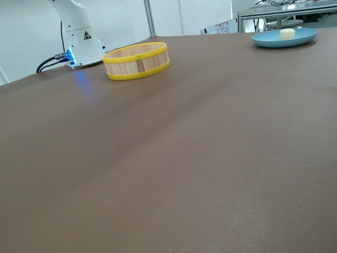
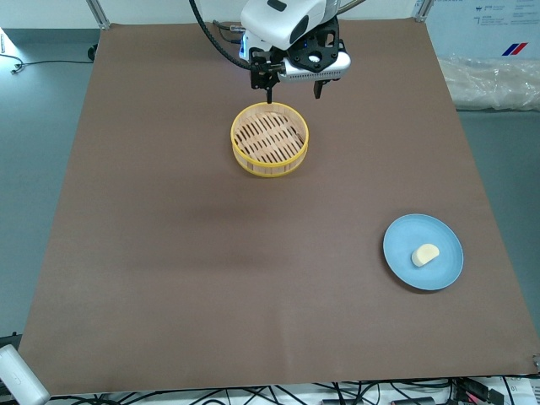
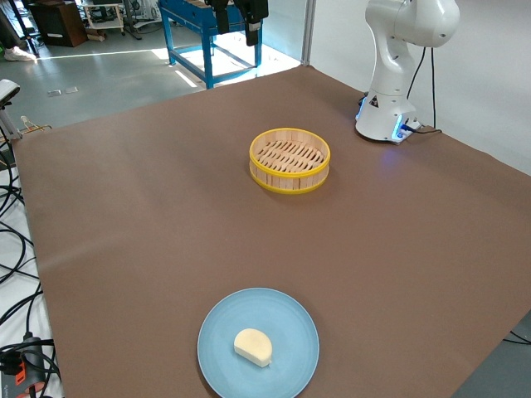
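A round steamer basket (image 2: 269,139) with yellow rims and a slatted base stands empty on the brown table, also seen as the basket (image 1: 136,65) in the top view and the basket (image 3: 289,156) in the right view. A blue plate (image 2: 396,245) holds a small pale, rounded piece (image 2: 425,254), to the basket's front right in the left view. My gripper (image 2: 294,89) hangs above and behind the basket, its black fingers pointing down. Whether it is open or shut is unclear; in the right view it shows only partly at the top edge.
The brown tabletop (image 2: 186,253) is otherwise clear. The white arm base (image 3: 383,116) stands at the table's edge behind the basket. Cables (image 2: 253,392) run beyond the table's near edge in the left view.
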